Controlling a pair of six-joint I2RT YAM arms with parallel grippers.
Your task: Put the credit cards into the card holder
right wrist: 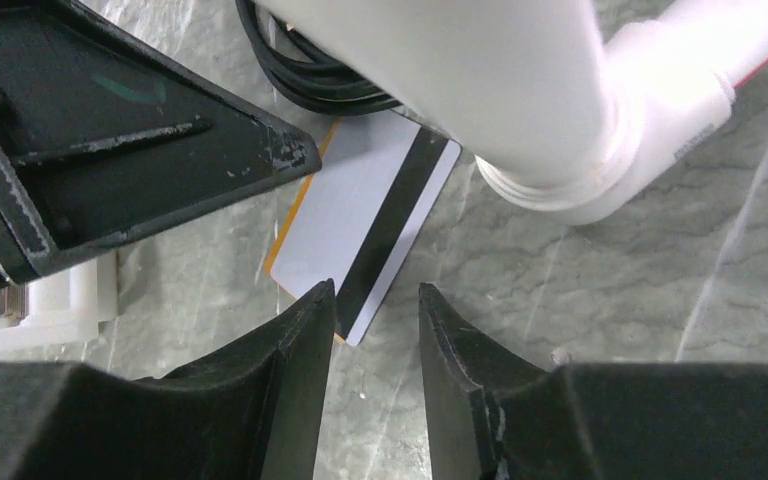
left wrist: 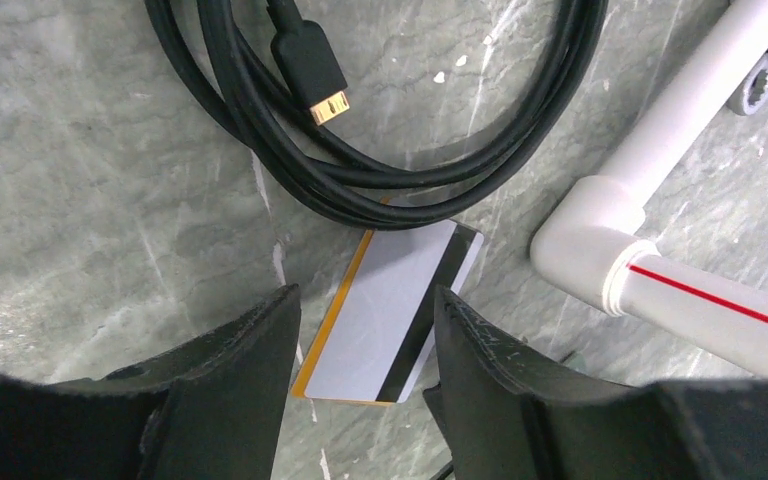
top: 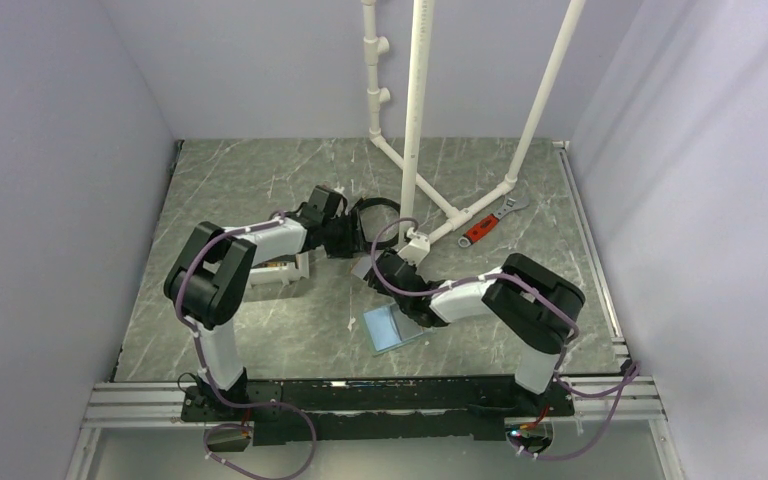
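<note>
A white card with a black stripe, on top of an orange one, lies flat on the grey marbled table, its far corner under the black cable. In the left wrist view, my left gripper is partly open above it, the card visible beyond the gap. From the right side, my right gripper hovers near the card's lower end, also partly open and with nothing between its fingers. The left gripper's dark finger also reaches in at upper left of that view. Nearer the table's front lies the open card holder, light blue and grey, partly covered by the right arm.
The coiled black cable sits against the card. A white pipe frame rises close to its right. Farther right rests a red-handled wrench. A white tray is under the left arm. The front left table is clear.
</note>
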